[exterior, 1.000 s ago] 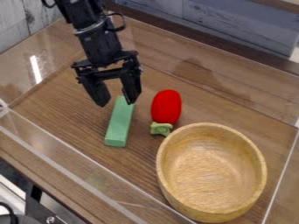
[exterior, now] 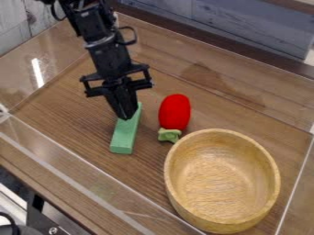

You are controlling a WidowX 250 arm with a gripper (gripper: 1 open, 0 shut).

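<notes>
My black gripper (exterior: 117, 84) hangs over the upper left of the wooden table, just above and left of the top end of a green elongated block (exterior: 124, 134). Its fingers look drawn together, though the gap is hard to see, and I make out nothing held. A red rounded object (exterior: 174, 112) with a green part (exterior: 168, 135) at its lower end lies to the right of the block. A large yellow bowl (exterior: 222, 178) stands at the lower right.
The table (exterior: 68, 138) is clear at the left and across the back right. Its raised edges run along the back and the left.
The gripper has turned and moved a little down and toward the green block, with its fingers looking closer together. The block, red object and bowl have not visibly moved.
</notes>
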